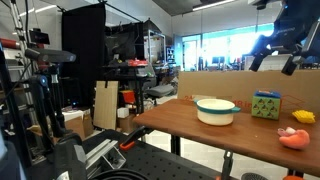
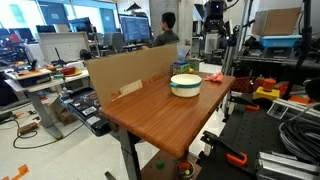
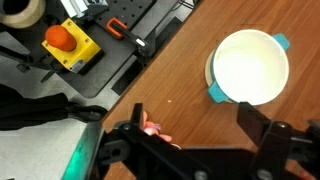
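High over the right end of the wooden table [image 1: 190, 118], my gripper [image 1: 273, 66] stands open with nothing between its fingers. Below it, near the table's front edge, lies a small pink object [image 1: 294, 138]; the wrist view shows this pink object [image 3: 153, 127] partly covered by the left finger. A round white bowl [image 1: 216, 112] with teal handles is on the table, to the right in the wrist view. From above, the bowl [image 3: 248, 67] looks empty. At the back stands a green and blue box [image 1: 266, 105], with a yellow item [image 1: 303, 116] to its right.
A tan panel [image 2: 150, 65] runs along the table's back edge. Off the front edge, the wrist view has a yellow block with an orange ball [image 3: 61, 38] and an orange-handled clamp [image 3: 116, 27]. The wooden surface [image 2: 165, 115] left of the bowl is clear.
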